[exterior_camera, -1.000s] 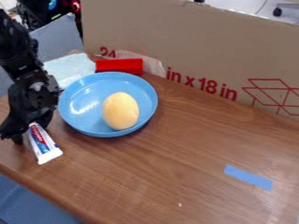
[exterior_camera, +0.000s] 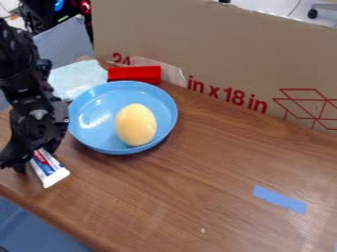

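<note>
My black gripper is low at the left edge of the wooden table, over the upper end of a white toothpaste tube with red and blue print. The tube lies left of a blue plate that holds a yellow egg-shaped object. The gripper's fingers are dark and partly hide the tube's end; whether they are shut on it I cannot tell.
A red block and a pale cloth sit behind the plate. A large cardboard panel stands along the back. The right of the table is clear apart from blue tape.
The gripper has shifted slightly at the tube's upper end; the tube and plate look almost unchanged.
</note>
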